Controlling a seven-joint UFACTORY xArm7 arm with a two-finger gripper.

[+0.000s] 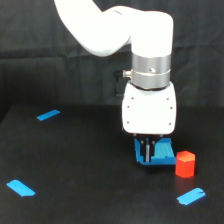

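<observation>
At the right of the camera view my white gripper (148,158) points straight down over a blue object (165,155). Its dark fingers stand close together in front of the blue surface or within its outline. Whether they touch it, or have anything between them, is too small to tell. A red block (185,164) sits just to the right of the blue object. The gripper fingers hide a small part of the blue object.
Thin blue strips lie flat on the dark table: one strip (49,115) at the back left, another strip (20,188) at the front left, and a third strip (190,197) in front of the red block. The table's middle and left are mostly bare.
</observation>
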